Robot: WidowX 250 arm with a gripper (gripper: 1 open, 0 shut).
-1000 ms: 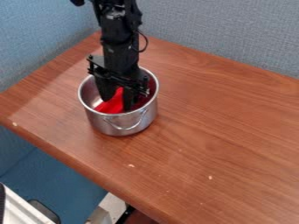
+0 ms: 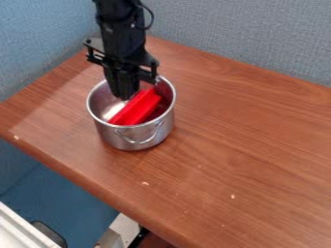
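A metal pot (image 2: 130, 138) with a wire handle stands on the wooden table near its left edge. Inside lies a bright red object (image 2: 137, 107), slanting from front left toward back right. My black gripper (image 2: 124, 89) hangs over the back left of the pot, its tips near the rim level beside the red object. Whether its fingers are open or shut on anything is unclear.
The bare table (image 2: 246, 165) is clear to the right and front. Grey-blue padded walls border it at the back and left. A white object (image 2: 19, 232) sits low at the bottom left, off the table.
My gripper has risen and shifted slightly left, out of the pot's middle, uncovering more of the red object, which stays in the pot.
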